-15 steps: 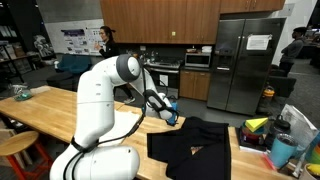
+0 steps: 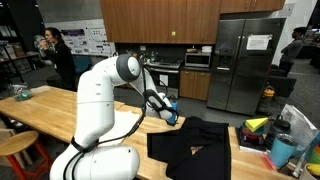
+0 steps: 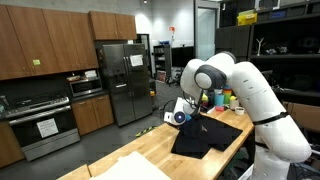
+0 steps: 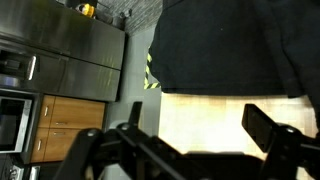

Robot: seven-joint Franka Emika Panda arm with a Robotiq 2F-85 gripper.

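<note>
A black cloth (image 2: 195,145) lies spread over the table, with a fold or bend toward its far side. In the wrist view the cloth (image 4: 225,50) fills the upper part, its straight edge running across above bare wood. My gripper is open, its two dark fingers wide apart with nothing between them. From the first exterior view, the gripper (image 2: 172,121) hangs near the cloth's left far edge; whether it touches the cloth cannot be told. The second exterior view shows the same cloth (image 3: 192,145) below the arm.
Bottles, cups and boxes crowd the table's right side, among them a blue container (image 2: 283,150) and a yellow item (image 2: 256,124). Bare wooden tabletop (image 2: 50,115) is free on the left. A stool (image 2: 20,145) stands beside the table.
The arm and the cloth look unmoved. Only the person in the background at the left has shifted.
</note>
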